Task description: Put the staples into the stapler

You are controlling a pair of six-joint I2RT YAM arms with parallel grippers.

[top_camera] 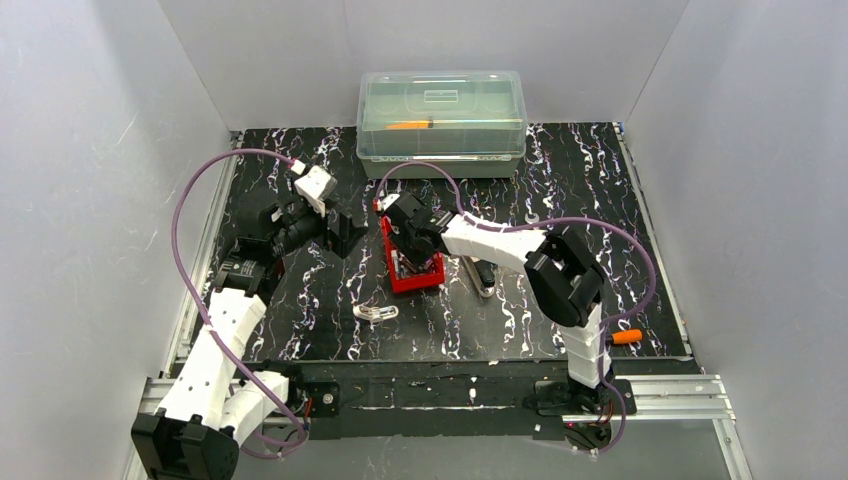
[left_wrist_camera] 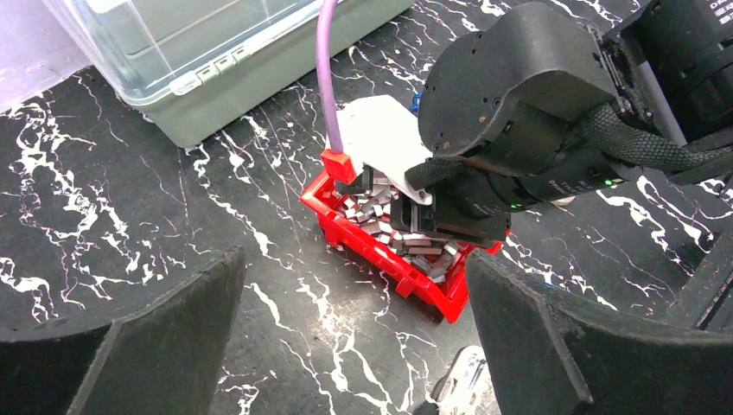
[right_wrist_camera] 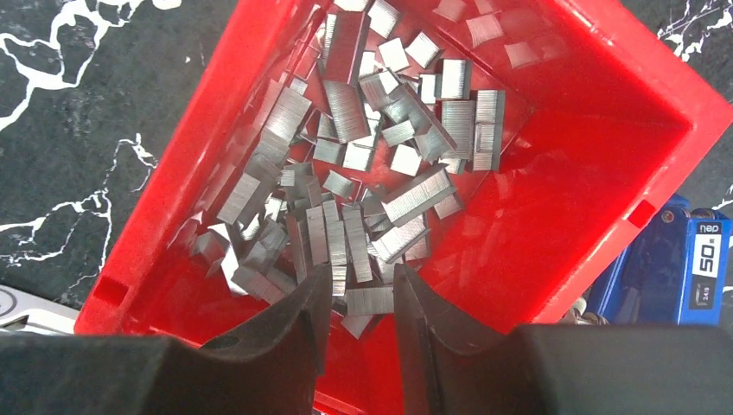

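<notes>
Under my right gripper lies the red box (top_camera: 418,284), holding many loose silver staple strips (right_wrist_camera: 333,173). The right fingers reach down into it and stand a little apart. A short staple strip (right_wrist_camera: 370,301) shows between or just below their tips; contact is unclear. My left gripper is open and empty, to the left of the box. A long silver-and-black tool (top_camera: 485,285), which looks like a stapler, lies right of the box, partly hidden by the right arm.
A blue device marked 50 (right_wrist_camera: 666,268) sits close beside the box. A small white-and-grey tool (top_camera: 375,313) lies near the front. The lidded green case (top_camera: 440,160) stands at the back, and an orange handle (top_camera: 627,337) at front right. The left table area is mostly clear.
</notes>
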